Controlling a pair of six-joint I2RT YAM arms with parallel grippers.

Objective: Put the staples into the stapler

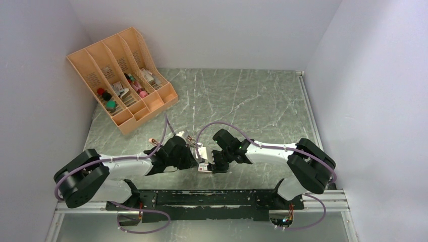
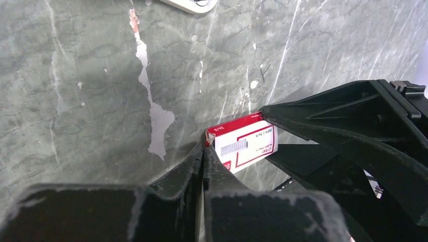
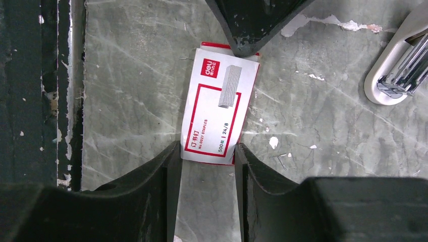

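Note:
A white and red staple box [image 3: 214, 108] is held flat near the table's front by my right gripper, whose fingers press on both sides of one end. At its other end, my left gripper is shut on the edge of the red end flap; how much of the flap sits between the fingertips is hard to see. In the right wrist view the left gripper's dark tip covers part of that end. The white stapler [image 3: 379, 83] lies beside the box, its metal parts showing. The inside of the box is hidden.
A tan organizer [image 1: 160, 101] with several items in its compartments stands at the back left. Two small staples [image 3: 282, 160] lie loose near the box. The right and back of the green marbled table [image 1: 257, 96] are otherwise clear.

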